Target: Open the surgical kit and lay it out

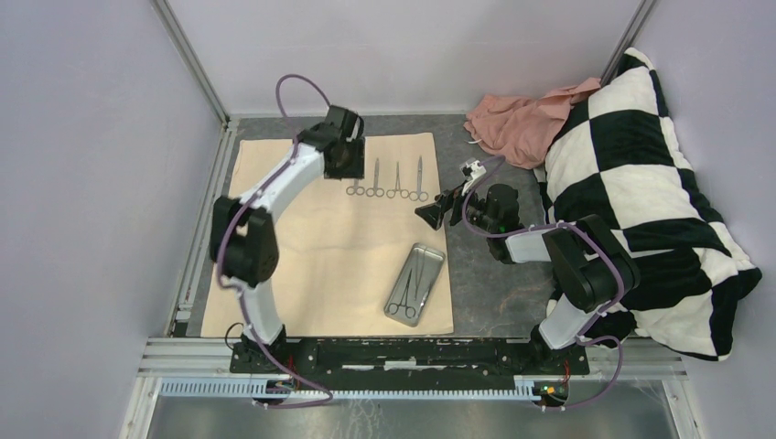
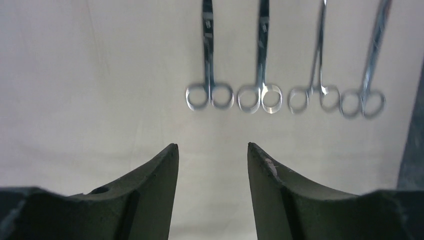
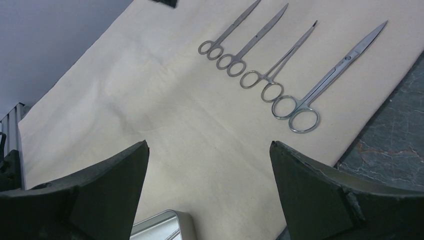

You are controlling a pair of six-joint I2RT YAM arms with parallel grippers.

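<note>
Several steel instruments, scissors [image 3: 331, 75] and a clamp [image 3: 274, 72] among them, lie in a row on the cream cloth [image 1: 311, 256]. A metal tray [image 1: 414, 285] at the cloth's lower right holds more instruments. My left gripper hangs open and empty above the cloth, just near the row's handles; its wrist view is blurred. My right gripper stands open at the cloth's right edge, between the row and the tray, with nothing between its fingers.
A crumpled pink cloth [image 1: 522, 123] lies at the back right beside a black-and-white checked cushion [image 1: 686, 274]. The left and middle of the cream cloth are clear.
</note>
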